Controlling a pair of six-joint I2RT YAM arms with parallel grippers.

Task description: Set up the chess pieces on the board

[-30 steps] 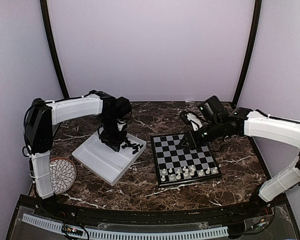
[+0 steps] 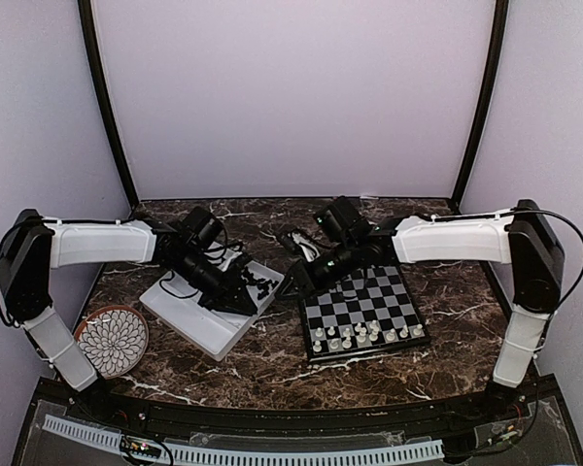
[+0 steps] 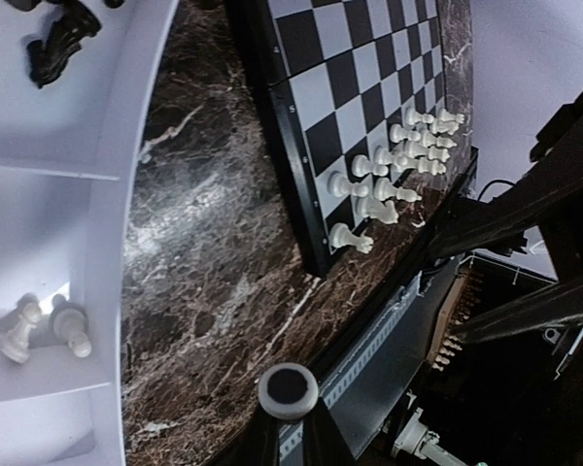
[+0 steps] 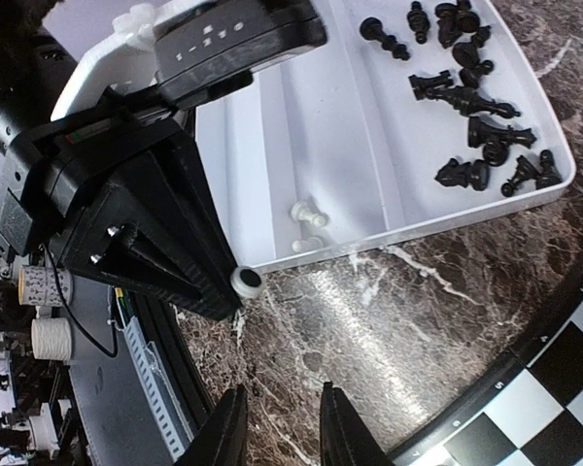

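Note:
My left gripper is shut on a white chess piece (image 3: 289,391), whose round base with a dark centre faces the camera. That base (image 4: 246,282) also shows at the left fingertips in the right wrist view. Facing it across the gap between tray and board, my right gripper is part open and empty. White pieces (image 3: 377,209) stand along the near side of the chessboard (image 2: 358,303). In the white tray (image 2: 196,325), several black pieces (image 4: 474,97) lie at one end and two white pieces (image 3: 19,332) in another compartment.
A round patterned dish (image 2: 112,341) lies at the left. Between tray and board, the marble tabletop (image 2: 262,364) is bare. Both arms hang low there, their grippers close together.
The left gripper has moved towards the front and right, to the tray's right edge. The right gripper has swung left, from over the board to its left edge.

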